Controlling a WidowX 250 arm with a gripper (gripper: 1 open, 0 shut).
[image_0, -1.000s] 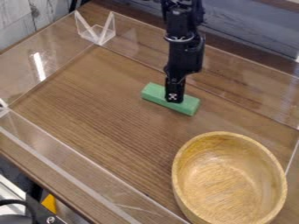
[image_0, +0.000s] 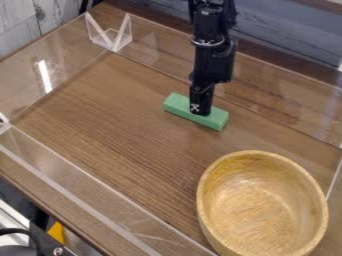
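Observation:
A green rectangular block (image_0: 179, 103) lies flat on the wooden table (image_0: 107, 140) near its middle. My black gripper (image_0: 202, 106) reaches down from the top of the view, its tip over the middle of the block. It looks closed, with nothing visible between its fingers; whether it touches the block cannot be told.
A large tan bowl (image_0: 261, 190) occupies the lower right. A clear V-shaped plastic piece (image_0: 112, 32) sits at the back left. Clear plastic panels edge the table at the back. The left and middle front of the table are clear.
My gripper has shifted very slightly over the block. The block has stayed about where it was.

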